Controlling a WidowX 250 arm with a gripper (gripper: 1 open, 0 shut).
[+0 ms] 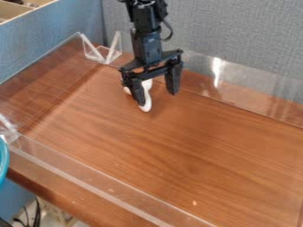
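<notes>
My black gripper (154, 82) stands open over a white, elongated object (145, 100) on the wooden table, near the back middle. The object lies partly hidden behind my fingers, so I cannot tell whether they touch it.
A clear plastic holder (101, 51) stands at the back left. Blue-grey side wall and grey back wall bound the table (190, 168), whose front and right are clear. A cyan rim shows at the left edge, with cables below.
</notes>
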